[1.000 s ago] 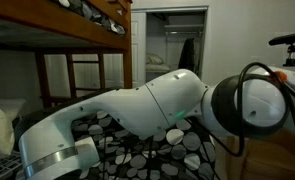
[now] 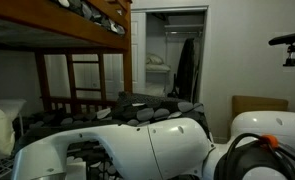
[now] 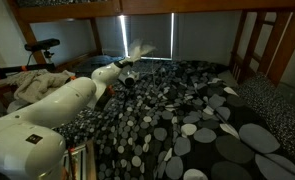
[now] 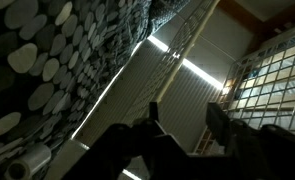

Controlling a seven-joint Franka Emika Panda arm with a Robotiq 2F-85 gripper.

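Note:
In the wrist view, the dark fingers [image 4: 150,122] of my gripper stand apart, and no object shows between them. A wire rack [image 4: 277,82] with a pale grid lies ahead and to the right of the fingers. In exterior view 2 the gripper [image 3: 129,78] is at the far left part of the bed, close to a blurred whitish thing [image 3: 139,49]; whether they touch I cannot tell. Exterior view 1 shows the white arm [image 2: 127,148] across the front, with the gripper out of sight.
A bed cover [image 3: 177,130] with grey dots spreads under the arm. Bunk bed wood [image 2: 87,32] overhangs at the left, with a ladder [image 2: 72,85] behind. A white pillow-like thing [image 2: 1,128] sits at the left edge. A silvery cylinder [image 4: 29,162] is at lower left in the wrist view.
The arm's forward link has come lower and its elbow end has swung down to the right in exterior view 1. It now covers more of the dotted bed cover.

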